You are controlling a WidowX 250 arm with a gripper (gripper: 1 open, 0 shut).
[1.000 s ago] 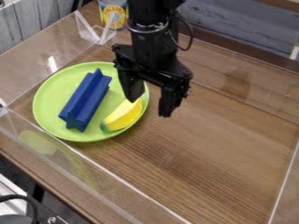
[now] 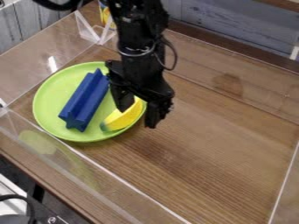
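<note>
My black gripper (image 2: 140,103) is open and low over the right side of a green plate (image 2: 54,98), its fingers around or just above a yellow banana (image 2: 119,119). The banana lies on the plate, partly hidden by the gripper; whether the fingers touch it is unclear. A long blue block (image 2: 82,100) lies on the plate to the left of the banana.
Bare wooden surface (image 2: 211,149) fills the right and front. A clear plastic item (image 2: 91,26) and a partly hidden can stand at the back left. Walls edge the back and right. A cable (image 2: 14,199) is at the lower left.
The gripper has moved left, closer over the banana. The banana and blue block look unmoved.
</note>
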